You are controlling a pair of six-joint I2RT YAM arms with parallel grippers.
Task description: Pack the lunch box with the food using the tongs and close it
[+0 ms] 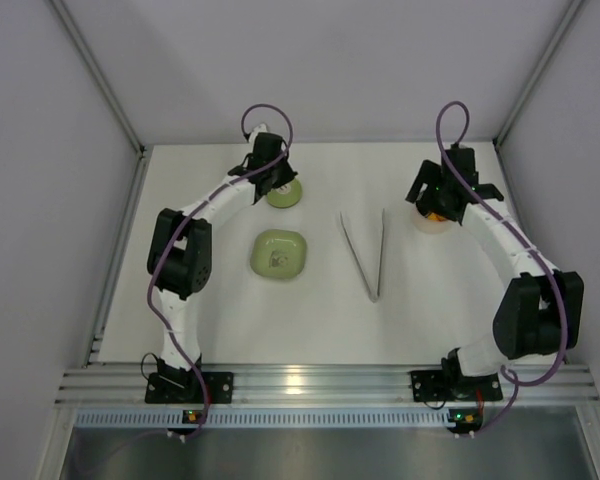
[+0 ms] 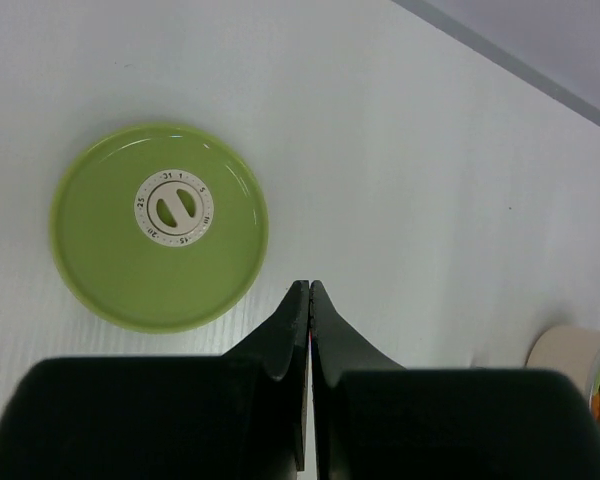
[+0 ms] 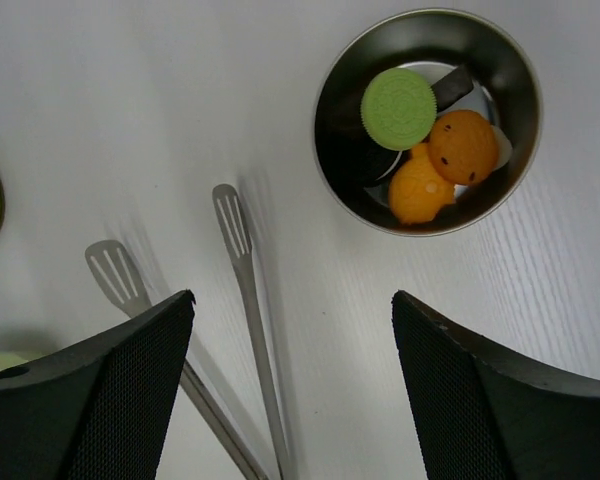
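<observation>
The green round lid (image 1: 285, 197) with its pale dial lies flat at the back left of the table, partly under my left arm in the top view. In the left wrist view this lid (image 2: 100, 250) is whole, left of my left gripper, which is shut with nothing between its fingers. A gap of bare table separates them. The beige round lunch box (image 1: 432, 227) stands open at the right. Orange pieces (image 3: 420, 190) and a green-topped piece (image 3: 399, 108) sit inside it. My right gripper is open and empty, just short of the box.
A square green dish (image 1: 265, 262) rests in front of the lid. Two long metal utensils (image 1: 361, 268) lie in a V at the table's middle, between dish and box. Bare table lies between the lid and the box.
</observation>
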